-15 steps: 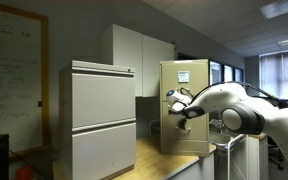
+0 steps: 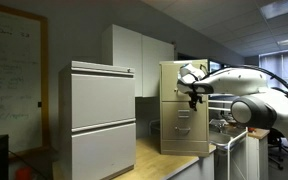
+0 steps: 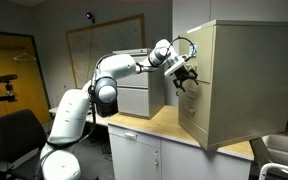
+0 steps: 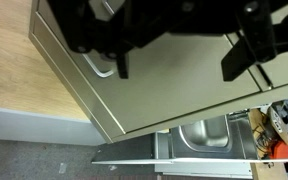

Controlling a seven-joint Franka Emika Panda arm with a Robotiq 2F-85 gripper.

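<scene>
A tall tan filing cabinet (image 2: pixel 170 142) stands on the wooden counter, its drawers closed as far as I see. My gripper (image 2: pixel 194 102) is in front of its upper drawers, fingers pointing toward the front. From the other side, the gripper (image 3: pixel 186 76) shows close to the cabinet's (image 3: pixel 234 105) drawer face. In the wrist view the two dark fingers (image 4: pixel 120 62) are spread wide, with the tan drawer front between and beyond them. A metal drawer handle (image 4: pixel 100 70) lies to the left of the fingers. Nothing is held. Whether the gripper touches the cabinet cannot be told.
A white two-drawer cabinet (image 2: pixel 102 100) stands on the left, with bare wooden counter (image 2: pixel 160 163) between it and the tan one. A metal sink (image 4: pixel 206 132) lies past the tan cabinet's edge. White wall cupboards (image 2: pixel 142 60) hang behind.
My gripper has risen along the tan cabinet's front, from its lower drawers to the upper ones, and shifted slightly right. The arm has lifted with it. The cabinet looks unmoved.
</scene>
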